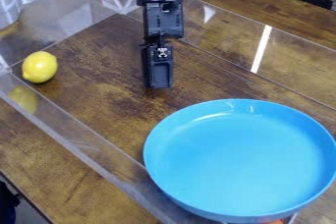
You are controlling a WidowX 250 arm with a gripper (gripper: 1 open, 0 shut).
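Observation:
The black gripper (157, 71) hangs low over the wooden surface at the upper middle, its finger end close to the board; whether it is open or shut does not show. A yellow lemon (39, 67) lies to the left of it, apart from it. A large blue plate (239, 159) fills the lower right, below and right of the gripper.
Clear plastic walls border the wooden area (112, 110) along the left and bottom. The middle and upper right of the wood are mostly bare. A small orange object is partly hidden under the plate's lower right edge.

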